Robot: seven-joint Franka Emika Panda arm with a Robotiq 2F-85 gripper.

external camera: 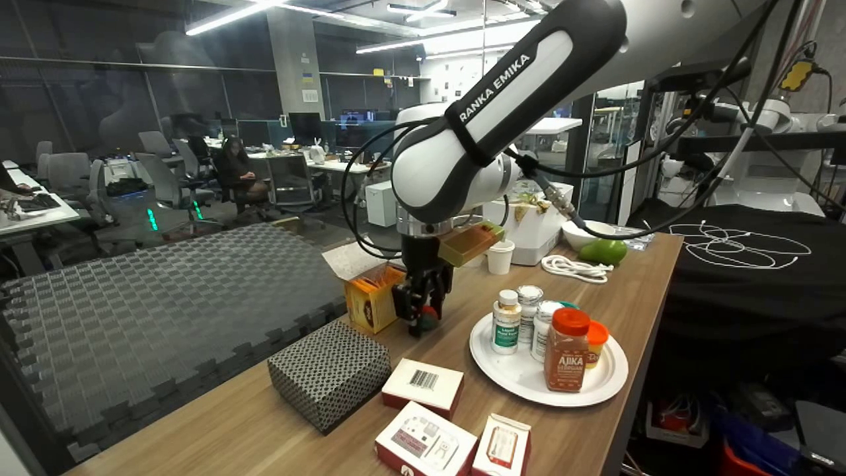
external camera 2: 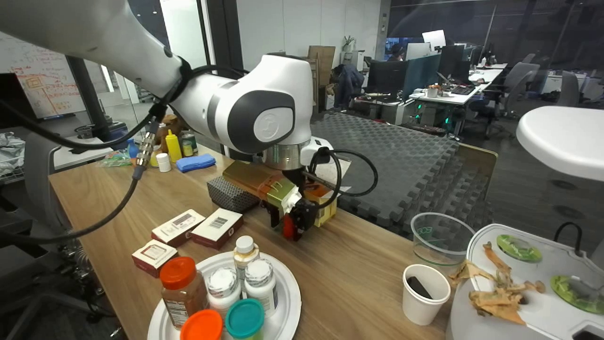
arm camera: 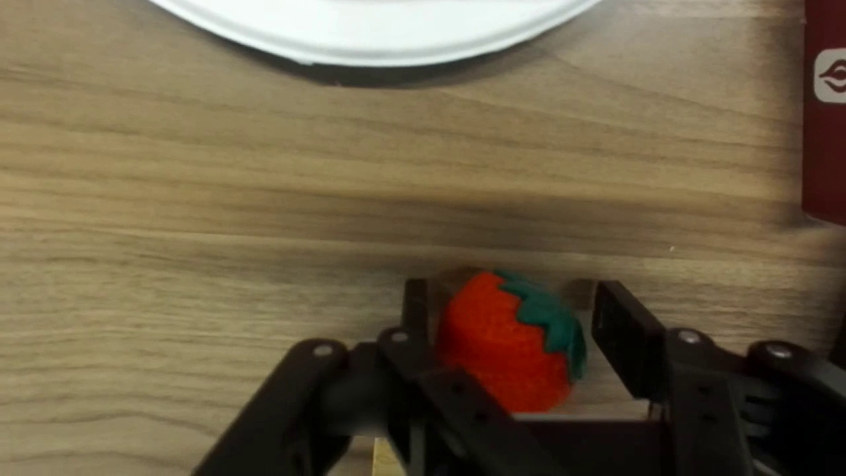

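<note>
A red, strawberry-like toy with a green leafy top (arm camera: 507, 341) rests on the wooden table, seen low in the wrist view. My gripper is lowered around it, one black finger on each side. The fingers are part open. A gap shows between the toy and the right finger; the left finger is close to its red side, and whether they touch I cannot tell. In exterior view 2 the toy (external camera 2: 289, 227) shows red under the gripper, and the fingers partly cover it in exterior view 1.
An open orange box (external camera: 371, 305) stands right beside the gripper, with a patterned dark box (external camera: 329, 373) nearby. A white plate (external camera: 496, 369) carries several bottles and jars. Several red-and-white boxes (external camera: 424, 382) lie toward the front. Bare table lies between gripper and plate.
</note>
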